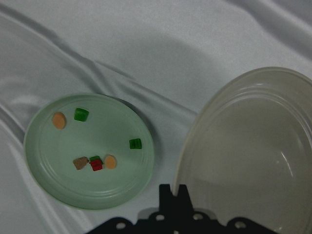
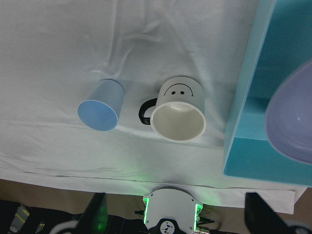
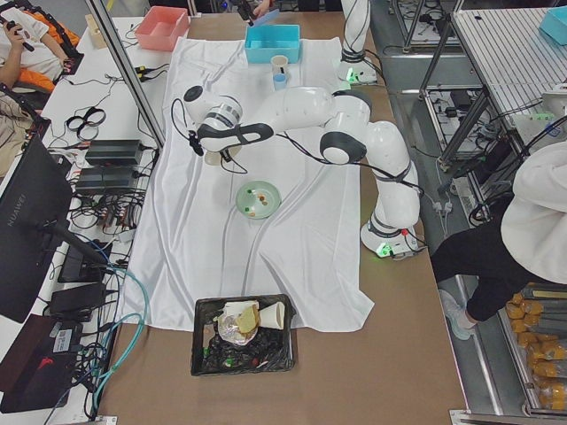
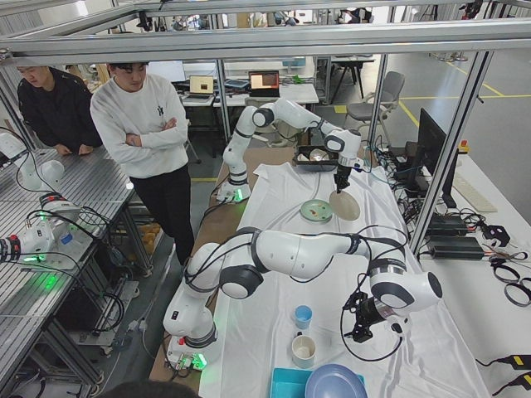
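My left gripper is shut on the rim of a beige translucent plate (image 1: 248, 146), tilted beside the green plate (image 1: 87, 180), which carries several small orange, green, red and brown pieces. My right gripper (image 4: 362, 327) stands open above the cloth. In the right wrist view, below it, are a blue cup (image 2: 100, 109), a white smiley mug (image 2: 178, 117) and a turquoise bin (image 2: 239, 156) with a lilac-blue plate (image 2: 292, 112) in or over it.
A black tray (image 3: 204, 363) with waste items sits at the near end in the camera left view. A pink bin (image 3: 162, 27) is at the far left. The white cloth (image 3: 204, 248) is mostly clear. People stand beside the table.
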